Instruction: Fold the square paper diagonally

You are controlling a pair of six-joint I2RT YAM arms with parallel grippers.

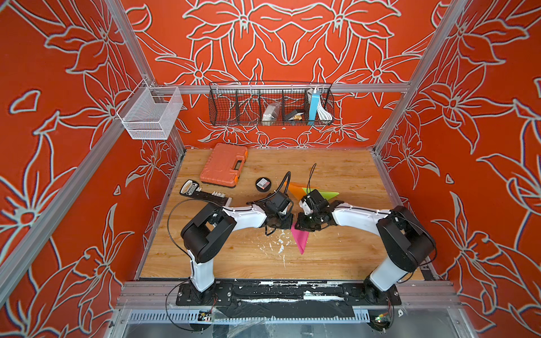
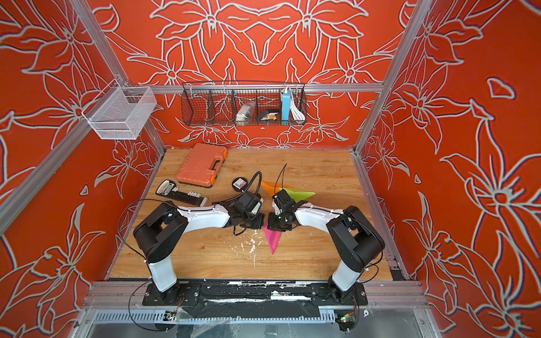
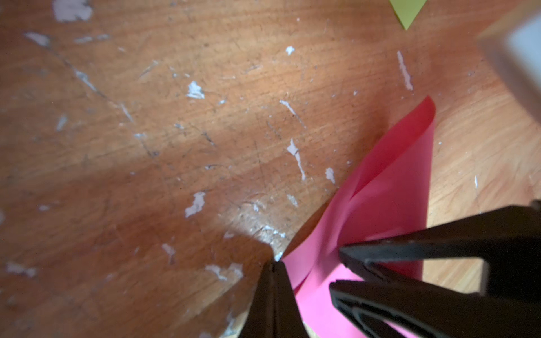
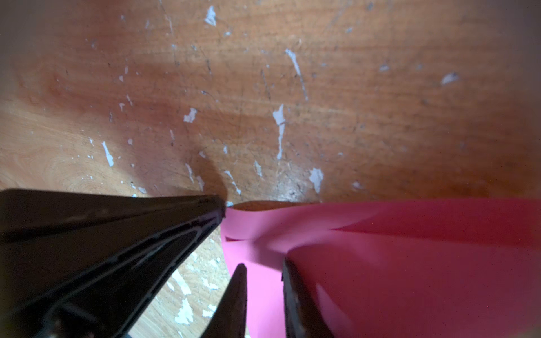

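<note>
The pink paper [image 1: 299,241] lies curled over on itself on the wooden table, partly hidden under both grippers in the top views. My left gripper is shut at the paper's edge in the left wrist view; whether a thin edge sits between its tips is unclear. My right gripper is over the paper, its fingertips a little apart, with pink paper visible between them; they press near the curled layer, facing the left gripper's tips.
Orange and yellow-green paper [image 2: 303,195] lie behind the grippers. An orange case [image 1: 222,163], a round black object [image 1: 263,184] and a black strip-like item [image 1: 197,191] occupy the back left. The table's front right is clear.
</note>
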